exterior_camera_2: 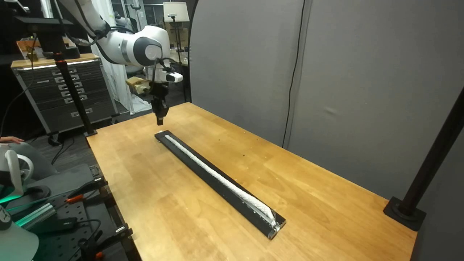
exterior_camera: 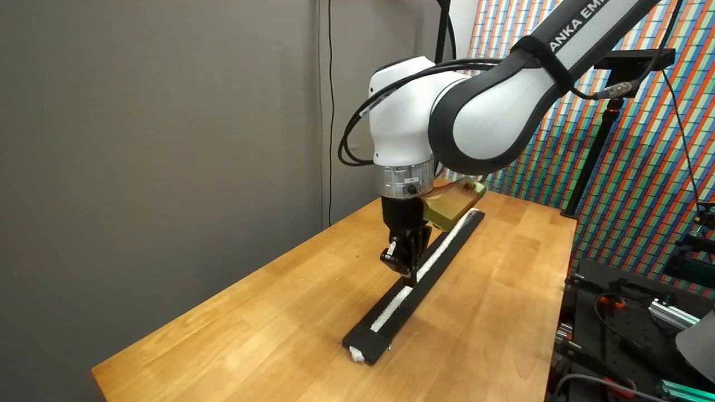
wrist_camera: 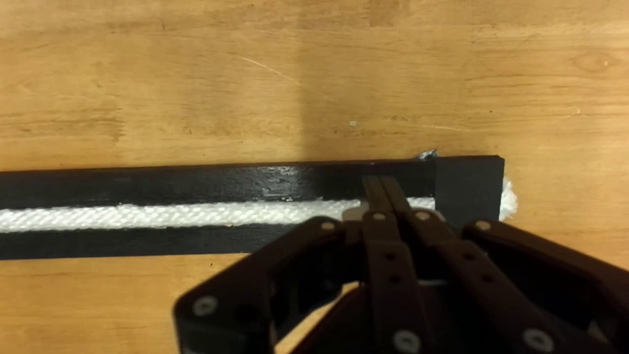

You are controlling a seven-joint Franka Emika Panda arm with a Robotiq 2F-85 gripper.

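A long black strip (exterior_camera_2: 208, 167) lies on the wooden table with white braided rope (exterior_camera_2: 217, 178) running along its middle groove. At one end a black cap (wrist_camera: 469, 188) crosses the rope, and a frayed rope tip (wrist_camera: 508, 199) sticks out past it. My gripper points down over the strip, not far from the capped end. Its two fingers (wrist_camera: 372, 191) lie side by side, shut, with nothing showing between them. In exterior view 2 the gripper (exterior_camera_2: 160, 122) hangs above table height, apart from the strip.
Bare wooden table (exterior_camera: 268, 301) surrounds the strip on both sides. A grey wall (exterior_camera: 167, 134) runs along one long side. Black posts (exterior_camera_2: 413, 208) stand at the table's edges. Equipment with cables (exterior_camera: 623, 335) sits below the opposite side.
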